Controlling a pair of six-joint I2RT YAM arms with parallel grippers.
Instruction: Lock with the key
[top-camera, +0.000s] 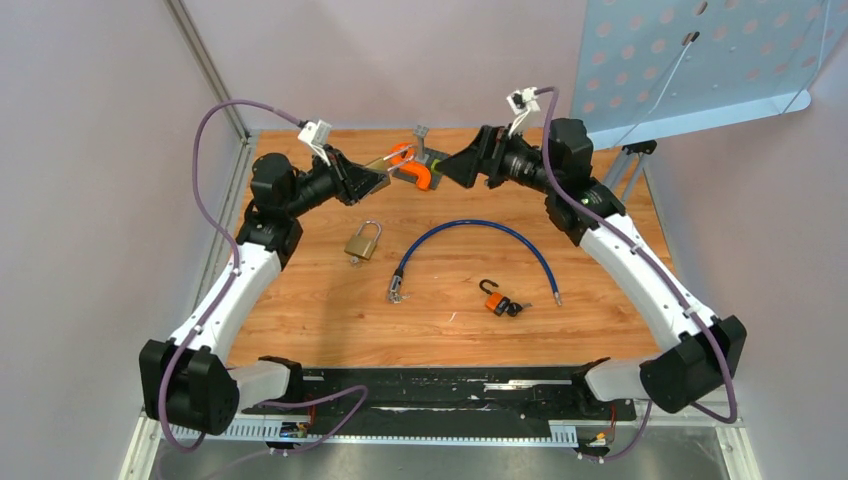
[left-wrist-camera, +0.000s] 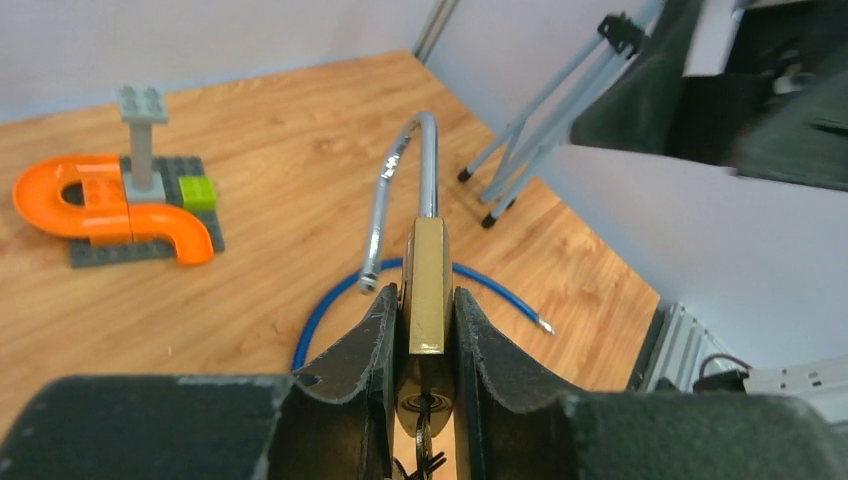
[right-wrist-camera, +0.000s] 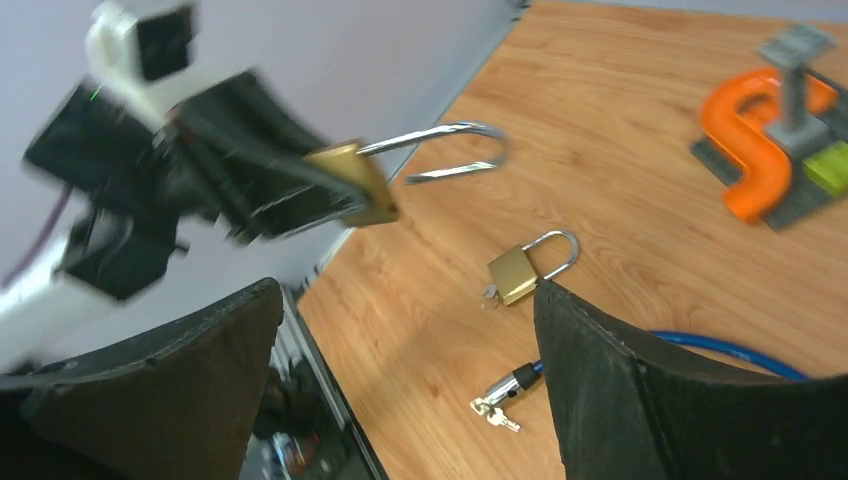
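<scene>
A brass padlock (left-wrist-camera: 427, 290) is clamped upright between the fingers of my left gripper (top-camera: 372, 183). Its silver shackle (left-wrist-camera: 428, 165) stands raised, the free end outside the body. Below the body in the left wrist view, a key (left-wrist-camera: 424, 443) shows at the keyhole, partly hidden by the fingers. To the right of the shackle, my right gripper is open and empty, with clear space between it and the lock.
On the wooden table lie a second brass padlock (top-camera: 361, 246), a blue cable lock (top-camera: 470, 222) with keys, and a small orange-black padlock (top-camera: 496, 302). An orange clamp-like piece (top-camera: 415, 172) sits at the back. A perforated blue panel (top-camera: 700, 70) overhangs the back right.
</scene>
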